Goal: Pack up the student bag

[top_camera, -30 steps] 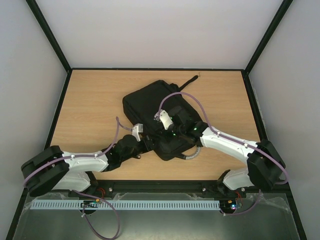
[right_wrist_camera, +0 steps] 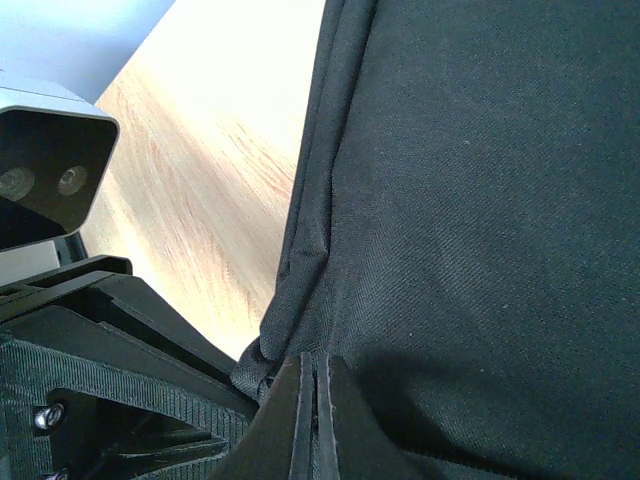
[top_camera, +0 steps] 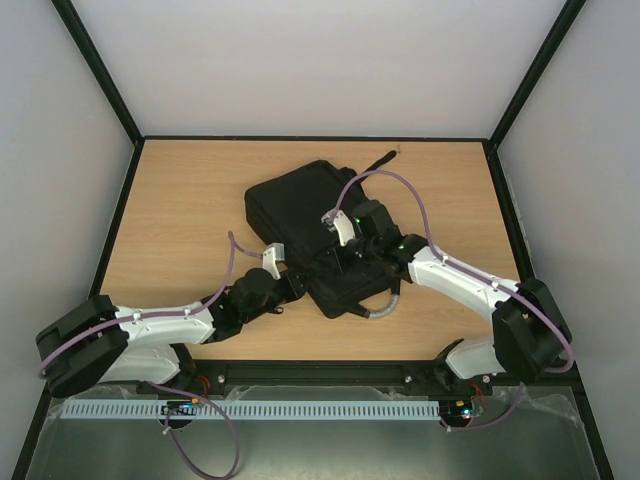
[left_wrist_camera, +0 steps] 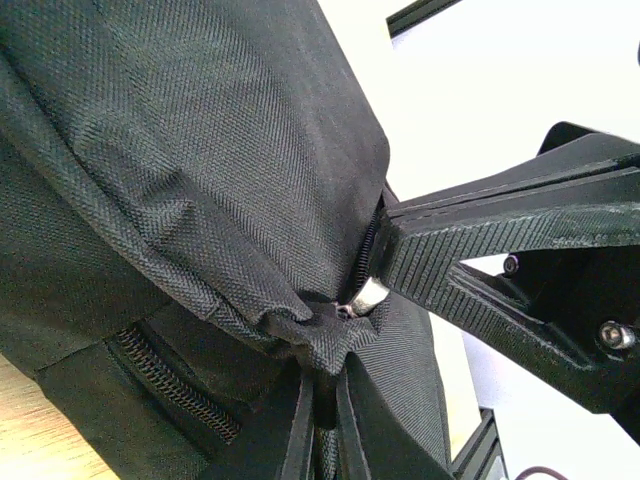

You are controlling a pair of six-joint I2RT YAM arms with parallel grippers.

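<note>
A black fabric bag (top_camera: 300,200) lies in the middle of the table. At its lower left corner my left gripper (top_camera: 298,283) is shut on bunched bag fabric, with a zipper (left_wrist_camera: 175,385) running beside it in the left wrist view. My right gripper (top_camera: 336,252) is over the bag's middle. In the right wrist view it is shut against the dark fabric (right_wrist_camera: 470,220), with nothing clearly visible between its fingertips.
Bare wooden table (top_camera: 175,210) surrounds the bag, most of it free at the left and the right. A dark strap (top_camera: 380,162) sticks out at the back right. Walls enclose the table.
My right gripper and arm have moved right and slightly toward the back over the bag. The left arm has shifted slightly left, its gripper still at the same corner.
</note>
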